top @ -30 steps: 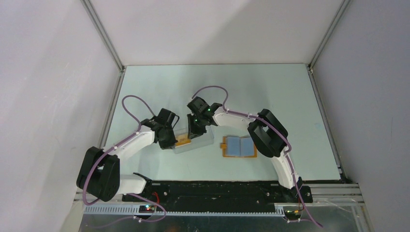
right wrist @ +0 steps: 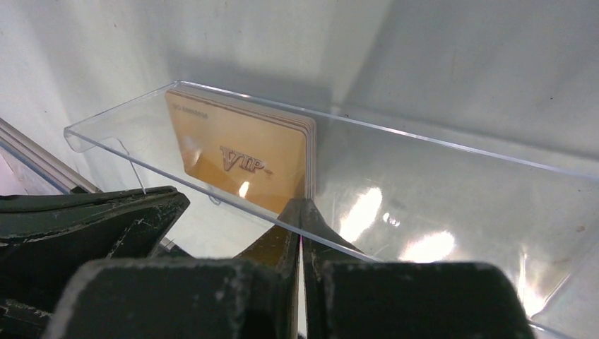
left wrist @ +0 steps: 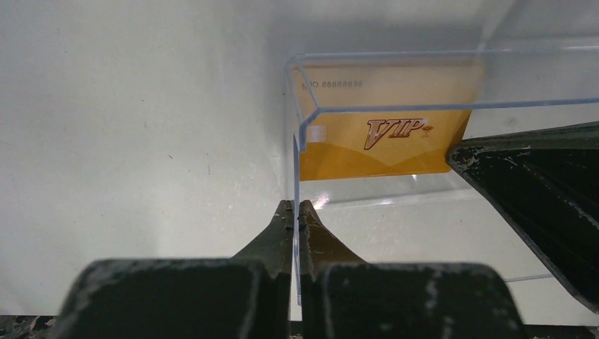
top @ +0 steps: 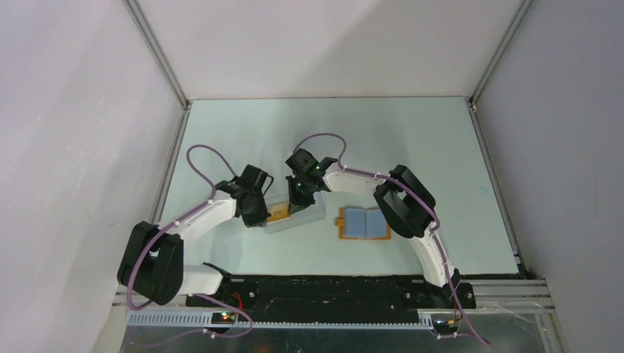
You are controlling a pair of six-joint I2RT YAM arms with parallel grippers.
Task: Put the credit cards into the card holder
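Observation:
In the top view the clear plastic card holder [top: 302, 219] lies between my two grippers, left of the table's middle. A stack of gold cards marked VIP [right wrist: 240, 148] leans inside its left end, with several edges showing. My left gripper is shut on the holder's clear end wall, which runs between its fingertips. My right gripper is shut, its tips down at the stack's lower right corner. The left wrist view has its dark finger [left wrist: 523, 176] touching the cards' right edge. Nothing can be made out between the right fingertips.
An orange-edged tray [top: 341, 223] with two pale blue panels sits right of the holder, beneath the right arm's reach. The holder's right part is empty. Free table surface [top: 412, 132] spreads behind and to the right.
The right gripper has shifted very slightly down and to the right at the cards, and its arm has settled a little leftward. The left arm and the holder have stayed put.

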